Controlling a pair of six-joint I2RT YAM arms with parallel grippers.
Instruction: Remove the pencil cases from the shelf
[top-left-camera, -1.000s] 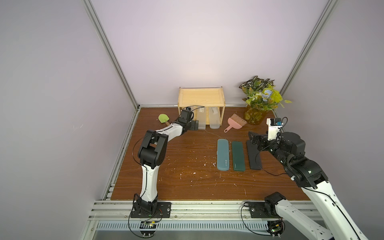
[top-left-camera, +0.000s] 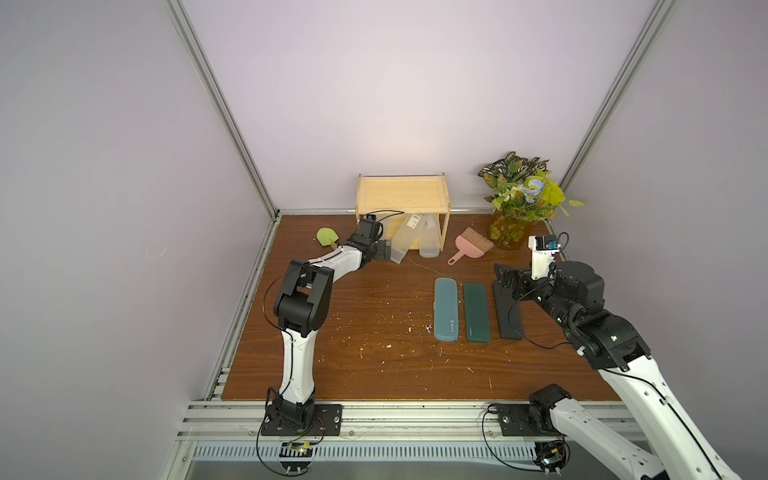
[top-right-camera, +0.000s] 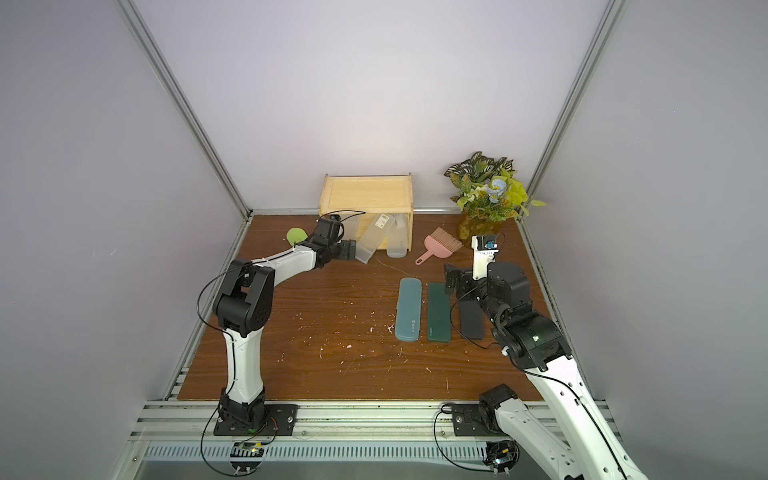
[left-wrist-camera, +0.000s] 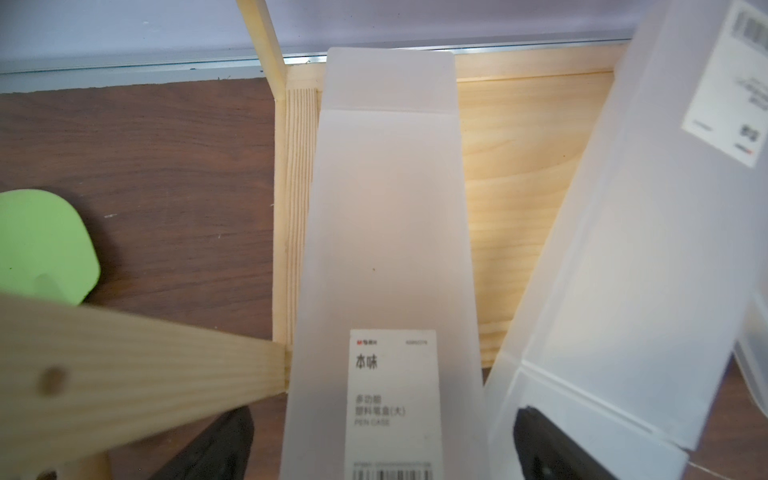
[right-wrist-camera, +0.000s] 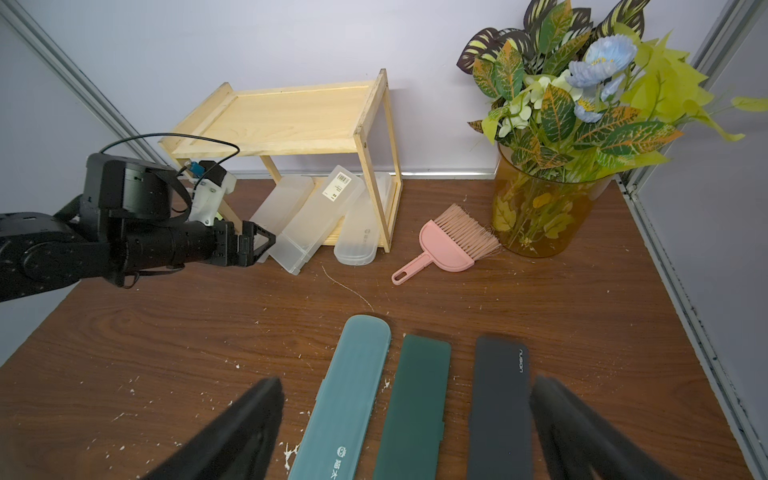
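Three frosted clear pencil cases lie on the bottom of a small wooden shelf (top-left-camera: 404, 188), their front ends sticking out. In the left wrist view the left case (left-wrist-camera: 392, 240), with a white label, runs between the parted fingers of my open left gripper. The middle case (left-wrist-camera: 632, 264) is tilted askew, its front end beside the right finger (left-wrist-camera: 552, 448). The right case (right-wrist-camera: 360, 232) lies by the shelf's right post. My right gripper is open above the table, empty. Light blue (top-left-camera: 446, 309), dark green (top-left-camera: 476, 312) and black (top-left-camera: 507, 312) pencil cases lie side by side on the table.
A pink brush (right-wrist-camera: 444, 248) lies right of the shelf, near a glass vase of flowers (right-wrist-camera: 536, 204). A green round-headed tool (top-left-camera: 327, 237) is left of the shelf. Front left and centre of the table (top-left-camera: 376, 344) are clear except for small scraps.
The middle clear case has turned askew, its front end swinging left and forward. My left gripper has shifted slightly left. The right arm has moved a little left.
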